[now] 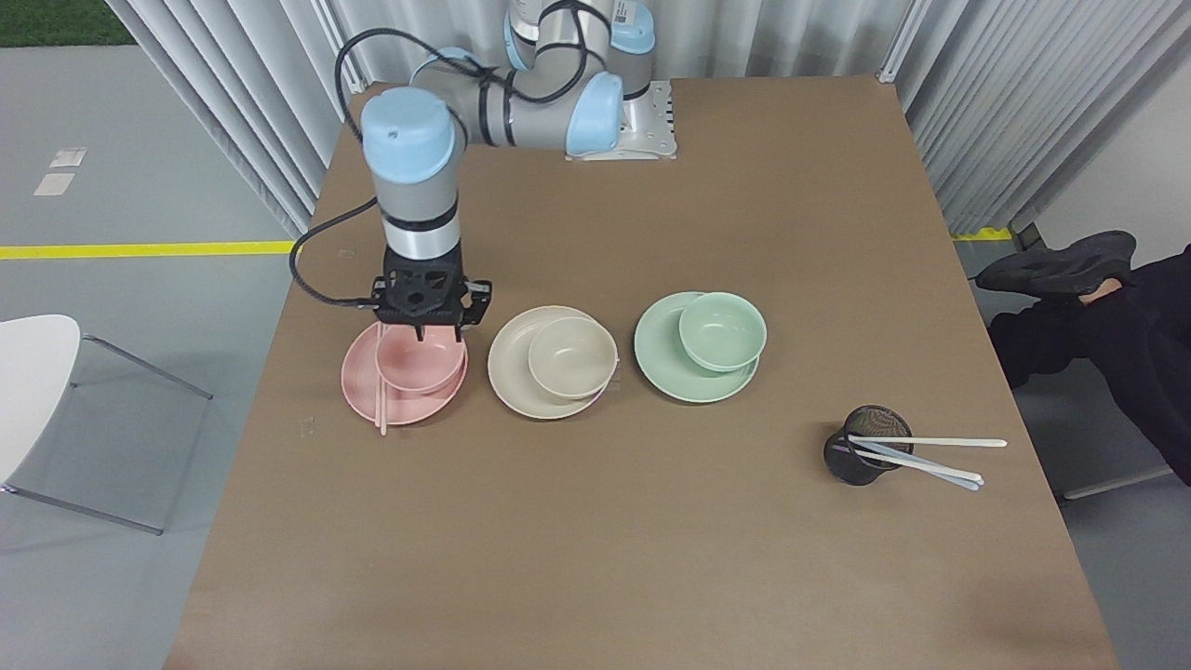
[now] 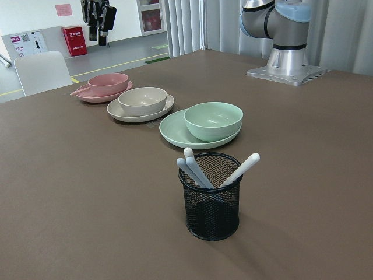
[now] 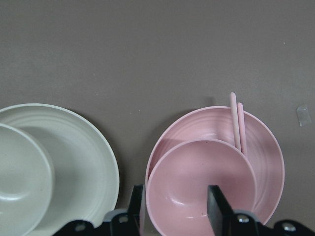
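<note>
My gripper is above the pink bowl, which sits on the pink plate with two pink chopsticks. In the wrist view its fingers stand apart, open, with nothing seen held. A cream bowl sits on a cream plate, and a green bowl on a green plate. A black mesh cup holds several pale chopsticks, leaning toward the table's right edge.
The bare table is clear in front of the dishes. A person sits at the right edge, and a white chair stands off the left side.
</note>
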